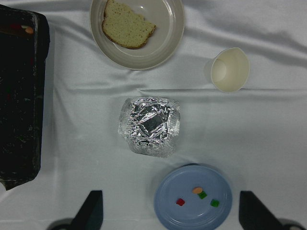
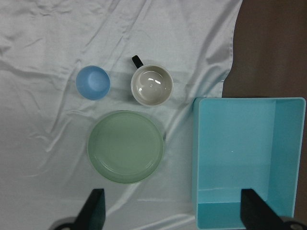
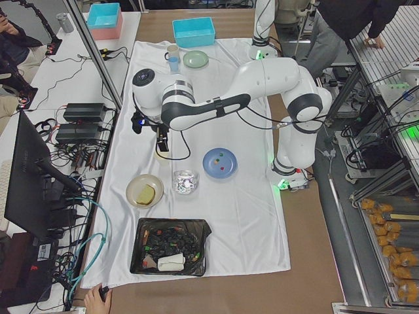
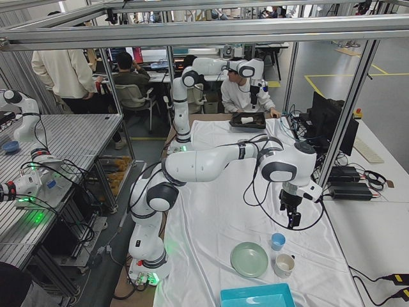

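My left gripper looks down, open and empty, on a blue plate with small coloured pieces, a foil-covered container, a cream cup and a beige plate holding bread. My right gripper is open above the other end, where a green plate, a blue cup, a mug and a turquoise bin stand.
A black tray with dark contents lies at one end of the white cloth. A monitor and cables line one side. A person's hand is at the table edge.
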